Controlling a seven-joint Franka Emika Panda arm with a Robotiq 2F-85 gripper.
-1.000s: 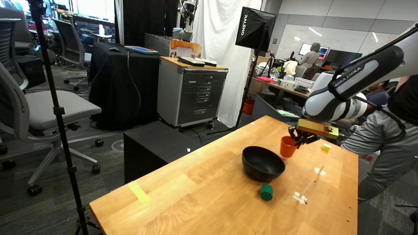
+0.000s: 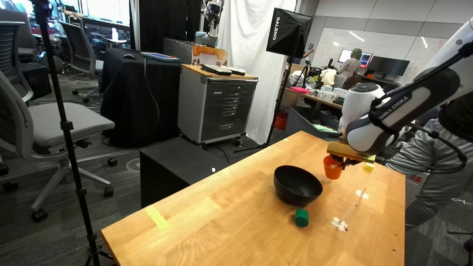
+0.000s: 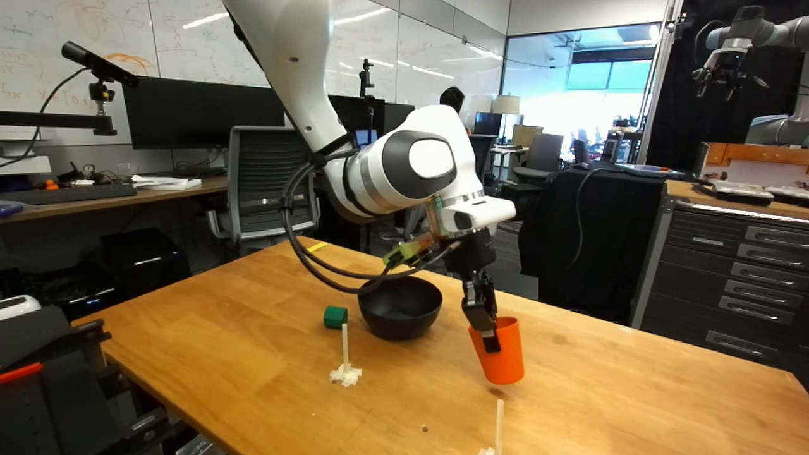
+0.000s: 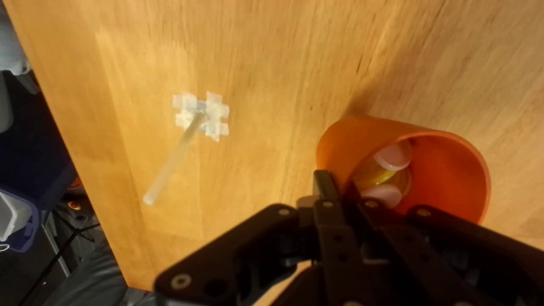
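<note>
An orange cup is held by its rim, with my gripper shut on its wall. In exterior view 2 the cup tilts and its base seems slightly clear of the table. Seen from the wrist, the cup opens toward the camera, with several pink and yellow pieces lying inside. One finger is outside the wall; the other reaches inside and is partly hidden. A black bowl sits on the table, empty as far as shows. Beside it lies a green cylinder.
Two thin pale sticks are taped to the table; one stick is near the cup and another stick stands near the green cylinder. A small yellow block lies toward the far edge. Bare wood covers much of the table.
The arm's wrist has turned and the cup has shifted slightly right in exterior view 1, now tilted. The bowl and green cylinder have not moved.
</note>
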